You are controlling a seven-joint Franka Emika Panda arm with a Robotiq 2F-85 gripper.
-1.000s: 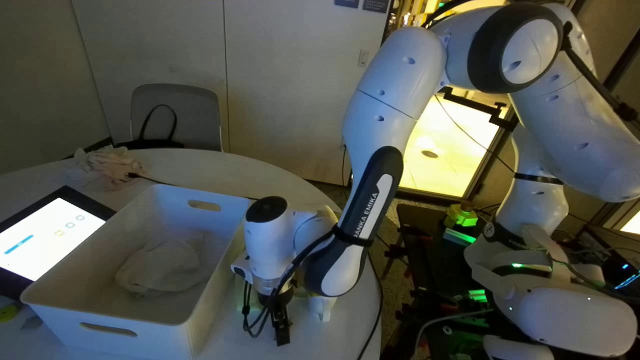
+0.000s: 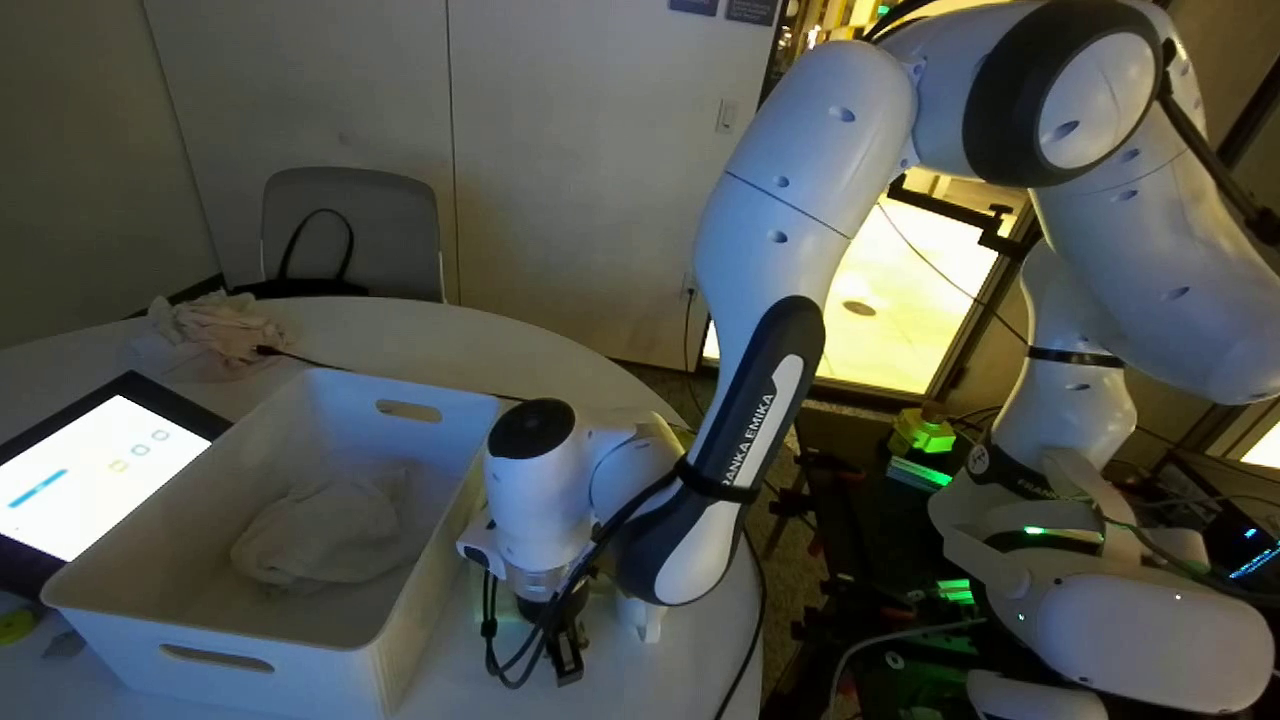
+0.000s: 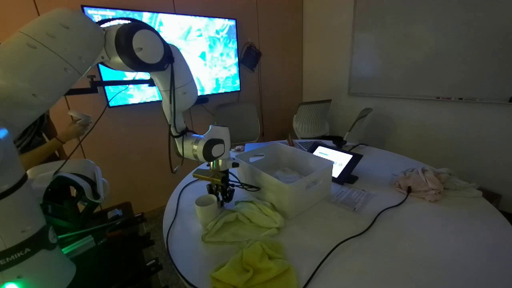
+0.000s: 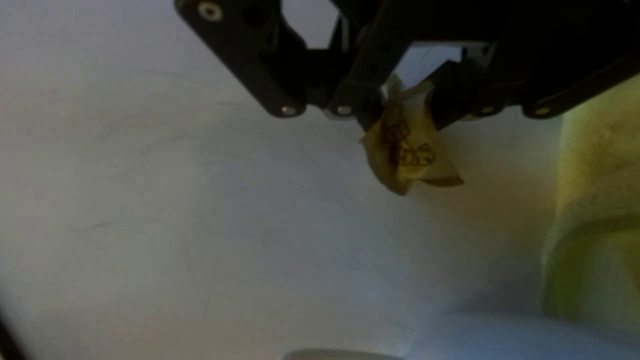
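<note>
In the wrist view a small tan paper packet (image 4: 414,141) with dark printing sits between the fingertips of my gripper. The packet is creased and seems to fill the gap. The fingers stand part way apart; whether they grip it cannot be told. Exterior view 2 has the gripper (image 3: 222,197) low over the table, close beside a white cup (image 3: 206,211) and a pale green cloth (image 3: 247,221). In exterior view 1 the gripper (image 2: 566,660) points down to the right of the white bin (image 2: 228,654), and the packet is not visible there.
A whitish cloth (image 2: 321,534) lies inside the bin. In exterior view 2 a yellow-green towel (image 3: 254,269) lies at the near edge, a pinkish cloth (image 3: 422,182) at the right, and a lit tablet (image 3: 336,161) behind the bin. A black cable (image 3: 362,233) crosses otherwise clear table.
The forearm and elbow have shifted slightly right in exterior view 1, and the wrist has dropped a little. Bin and cloths have stayed put.
</note>
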